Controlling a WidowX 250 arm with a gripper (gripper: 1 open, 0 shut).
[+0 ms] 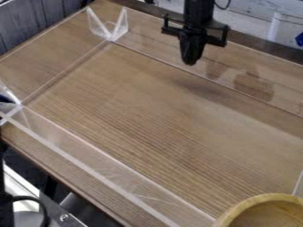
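My black gripper (192, 51) hangs over the back part of the wooden table (154, 124), near the top centre of the camera view. Its fingers point down and sit close together, shut, with nothing visible between them.
Clear plastic strips and brackets (106, 27) line the table's left and back edges. A wooden bowl (260, 213) sits at the bottom right corner. The middle of the table is bare. Dark equipment is partly visible at the lower left edge.
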